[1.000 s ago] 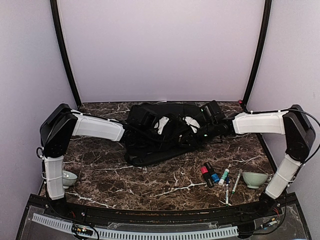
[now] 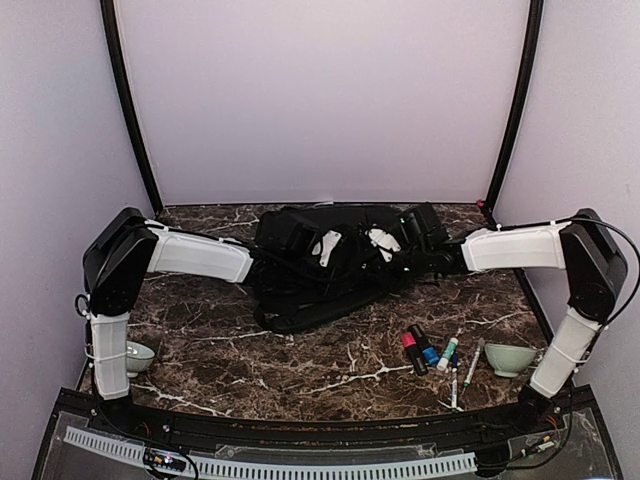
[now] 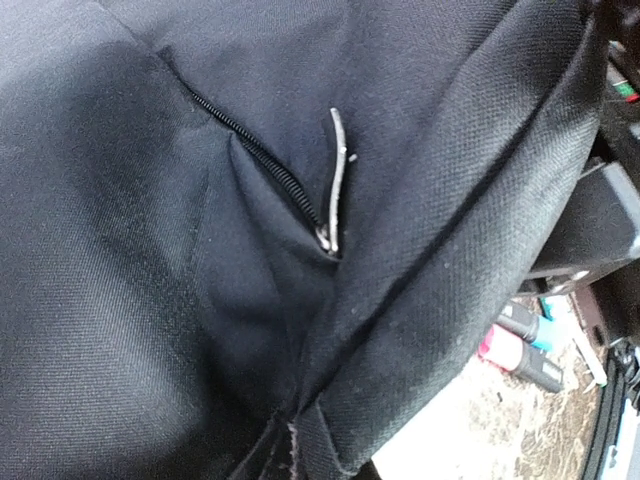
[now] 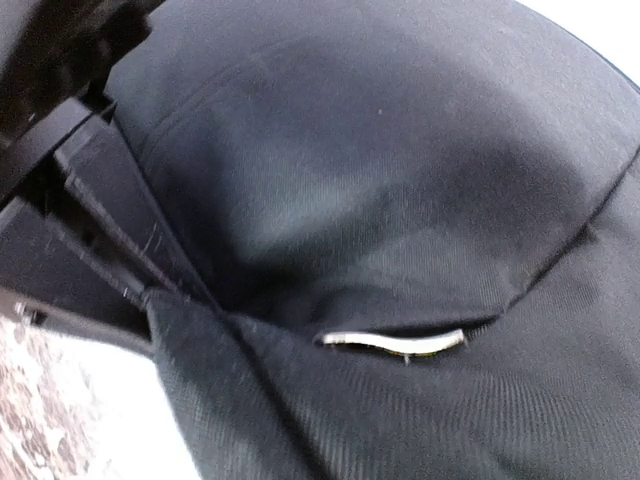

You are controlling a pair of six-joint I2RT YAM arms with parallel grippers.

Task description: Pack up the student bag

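Observation:
The black bag (image 2: 290,315) lies at the back middle of the table, under both arms. My left gripper (image 2: 325,275) is shut on the bag's fabric, which fills the left wrist view and largely hides the fingertips. A zipper with a silver pull (image 3: 337,180) shows there. My right gripper (image 2: 385,260) is shut, its fingers against the fabric near another silver pull (image 4: 390,342), with nothing clearly held between them. At the front right lie markers (image 2: 415,352), a glue stick (image 2: 447,354) and pens (image 2: 473,365).
A pale green bowl (image 2: 508,360) stands at the front right, another bowl (image 2: 139,357) at the front left, partly behind the left arm. The front middle of the table is clear. Walls close the back and sides.
Both arms and the bag have shifted very slightly; little else differs.

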